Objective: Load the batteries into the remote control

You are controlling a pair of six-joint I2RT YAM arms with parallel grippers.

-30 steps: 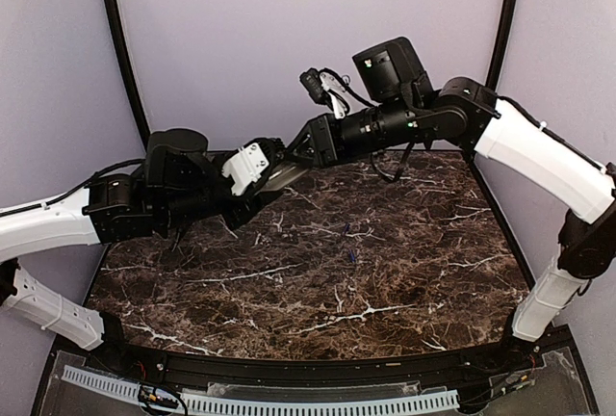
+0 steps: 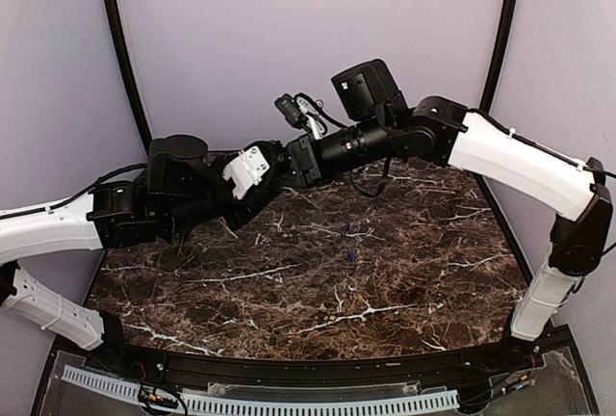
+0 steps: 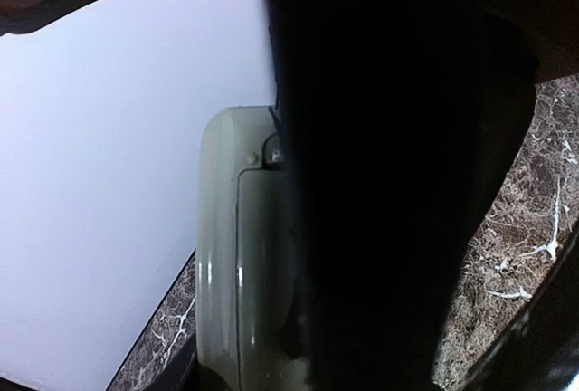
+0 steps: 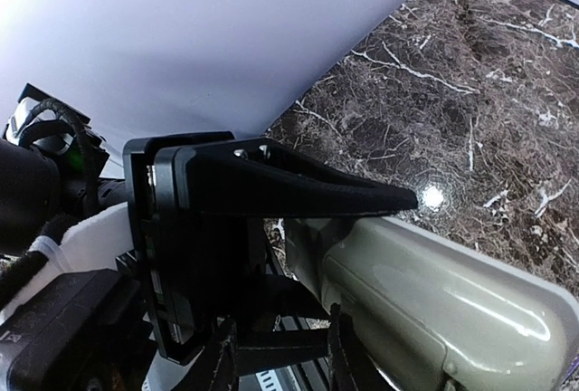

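Observation:
Above the middle of the table, the left gripper (image 2: 270, 169) is shut on a grey remote control (image 3: 222, 264), raised off the surface. The remote's rounded end and a seamed panel show in the left wrist view, partly behind a black gripper part. My right gripper (image 2: 294, 160) is at the remote, its fingers apart. In the right wrist view one finger (image 4: 308, 183) reaches along the edge of the remote (image 4: 452, 300), and the other side is partly hidden. Two small blue pieces, perhaps batteries (image 2: 352, 256), lie on the table. The battery compartment's inside is out of sight.
The brown marbled table (image 2: 241, 291) is mostly bare, with free room at the front and right. Pale walls (image 2: 318, 31) close in the back and sides. Both arms meet closely over the rear centre.
My right arm has moved left and slightly down, closing in on the left gripper and covering the remote from above. The left gripper has barely shifted. The blue pieces lie where they were.

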